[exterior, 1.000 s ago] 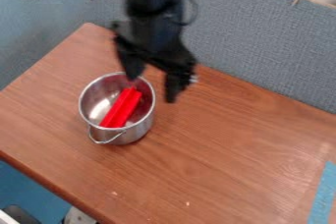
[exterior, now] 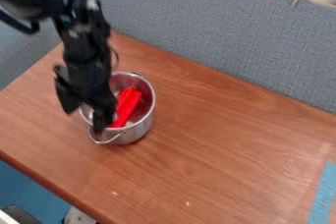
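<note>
A steel pot (exterior: 141, 121) with a wire handle stands on the wooden table, holding a red elongated object (exterior: 126, 106). My black gripper (exterior: 84, 104) is low over the pot's left side, pointing down and blurred, open with nothing visible between its fingers. It hides part of the pot's left rim.
The wooden table (exterior: 237, 144) is clear to the right of the pot. A grey padded wall (exterior: 223, 31) runs along the back. A strip of blue tape (exterior: 323, 191) is at the right edge, and the table edge drops off at the lower left.
My gripper has moved left and down from above the pot's right and back to its left side. The pot and red object look unmoved.
</note>
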